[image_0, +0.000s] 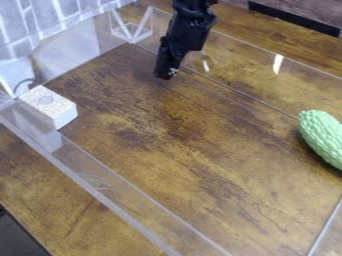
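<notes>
The black robot arm hangs at the top centre of the camera view, with its gripper (166, 66) low near the back of the clear-walled area. The gripper is dark and small, so whether it is open or shut cannot be made out. A white box (48, 107) with a faint printed mark lies at the left. A bumpy pale-green gourd-like object (322, 138) lies at the right edge, well apart from the gripper.
Clear plastic walls (110, 186) border the wooden work surface (187, 170). Its middle and front are free. A grey-white patterned panel stands at the back left.
</notes>
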